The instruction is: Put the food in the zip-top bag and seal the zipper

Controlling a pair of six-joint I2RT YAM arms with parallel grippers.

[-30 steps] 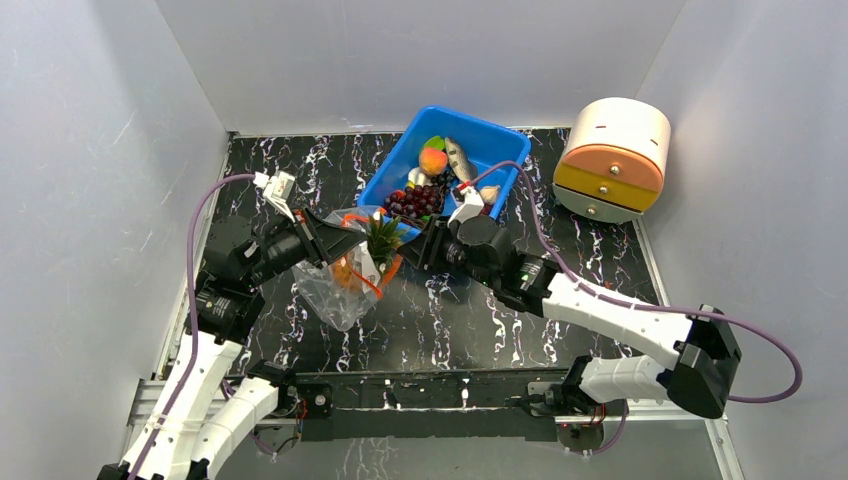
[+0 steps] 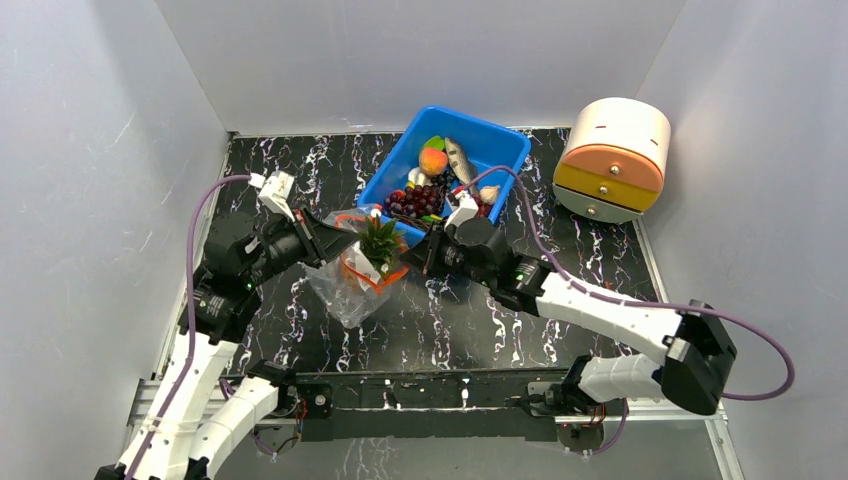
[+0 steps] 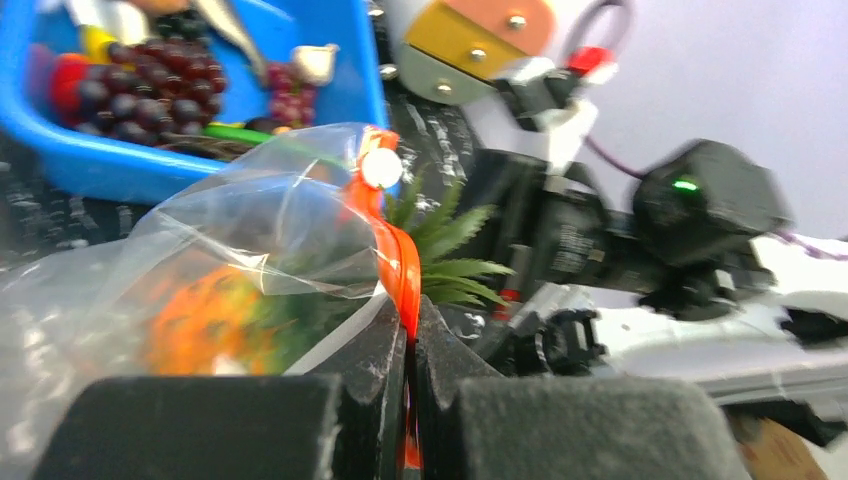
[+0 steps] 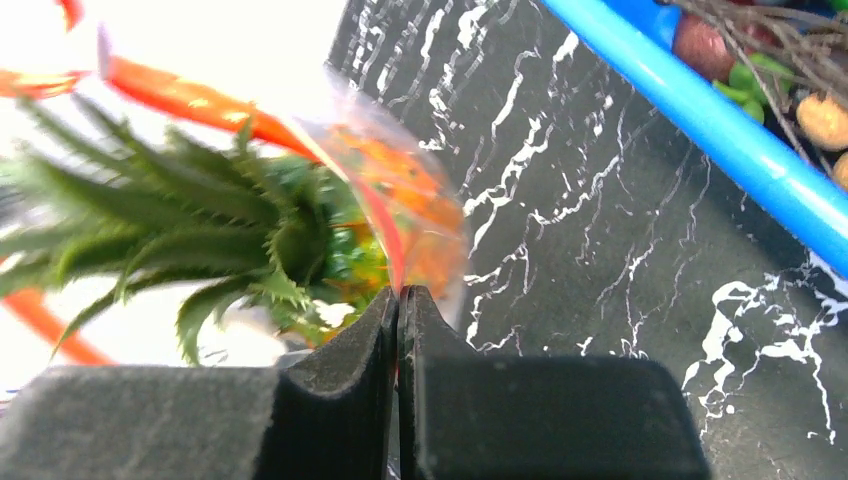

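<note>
The clear zip top bag (image 2: 343, 296) with an orange zip edge hangs between my two arms. Its mouth gapes, and spiky green pineapple leaves (image 2: 381, 240) stick up through it; the pineapple's orange body (image 3: 215, 320) shows blurred through the plastic. My left gripper is shut on the bag's orange edge, near a white round slider (image 3: 381, 168). On the other side of the mouth, my right gripper is shut on the opposite part of that edge, with the leaves (image 4: 190, 220) close beside its fingers.
Behind the bag stands a blue bin (image 2: 512, 147) holding grapes (image 2: 413, 202), a peach (image 2: 432, 161), a fish (image 2: 457, 158) and other food. A small drawer cabinet (image 2: 612, 160) sits at the back right. The dark marble table (image 2: 480, 330) lies clear at front.
The right gripper has closed on the bag's edge, its fingers having been apart earlier. The orange edge is now drawn towards it and the mouth looks wider. The left arm has shifted slightly.
</note>
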